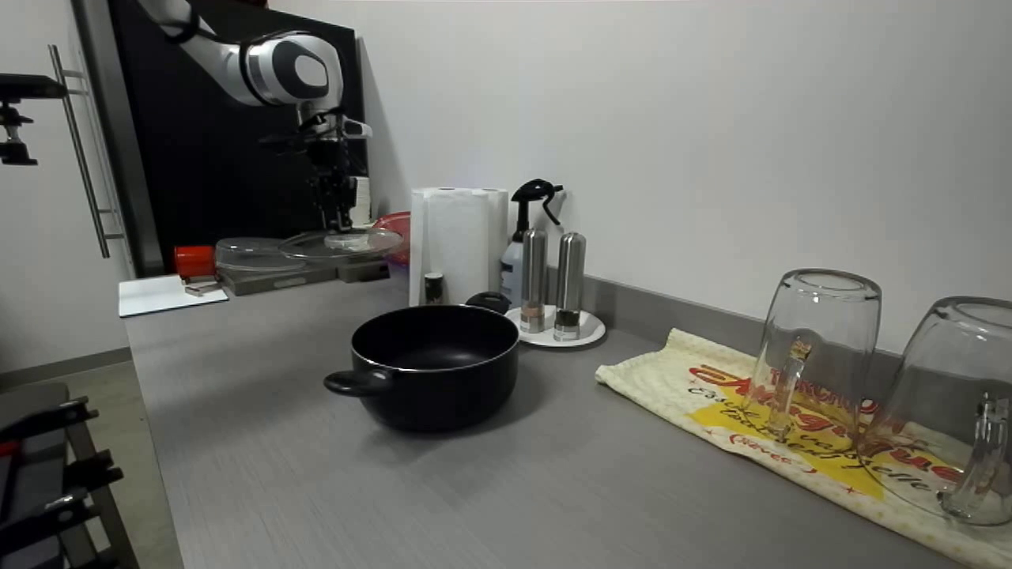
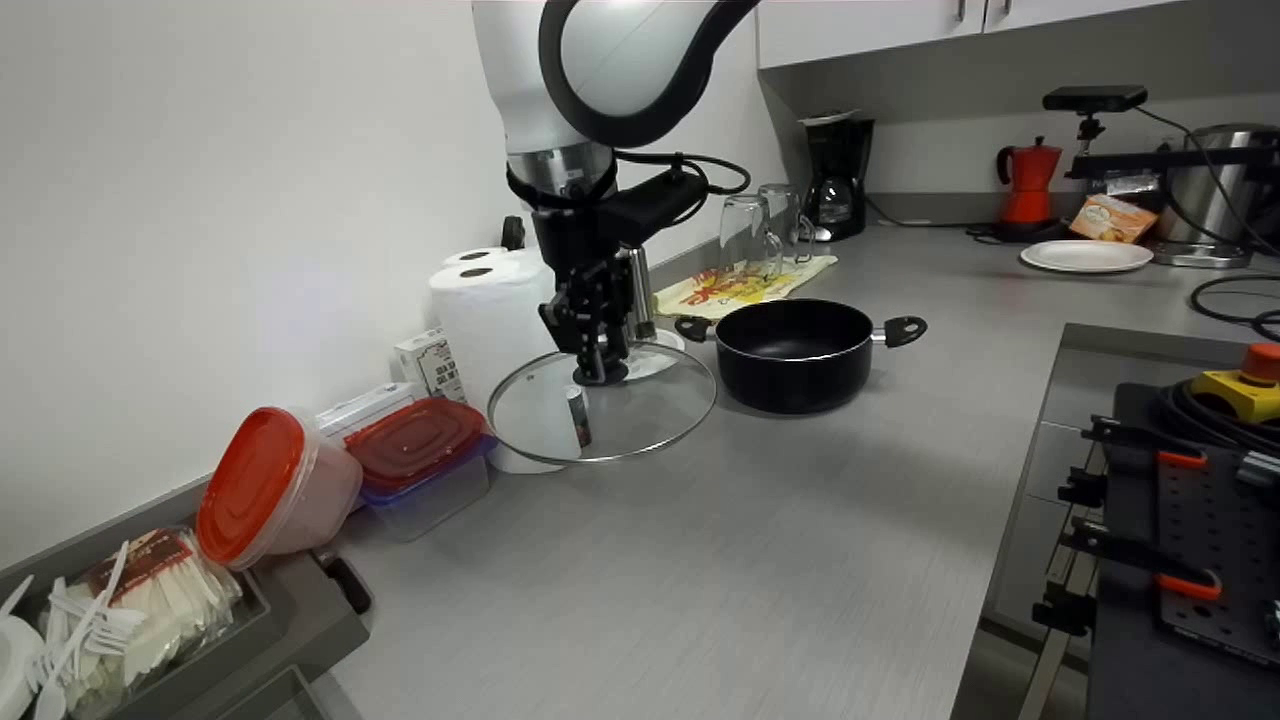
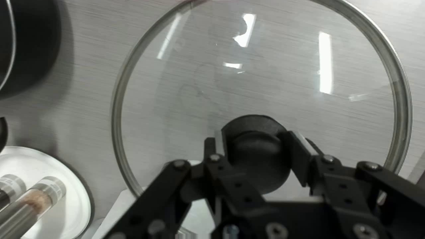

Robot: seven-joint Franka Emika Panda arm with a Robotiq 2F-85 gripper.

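Observation:
My gripper is shut on the black knob (image 3: 257,159) of a round glass lid (image 2: 642,420) with a metal rim. In exterior view 2 the lid hangs above the counter, left of the black pot (image 2: 798,360) and in front of the paper towel rolls. Exterior view 1 shows the gripper (image 1: 343,227) at the far end, with the lid beneath it, clear of the counter. The pot (image 1: 434,389) stands uncovered on the counter, its two handles out to the sides. Part of the pot (image 3: 30,43) shows at the wrist view's upper left.
Paper towel rolls (image 1: 460,242), a spray bottle (image 1: 513,261) and two steel mills on a white plate (image 1: 590,330) line the wall. Upturned glass mugs (image 1: 817,332) stand on a cloth. Plastic containers (image 2: 414,450) sit at the left in exterior view 2. The front counter is clear.

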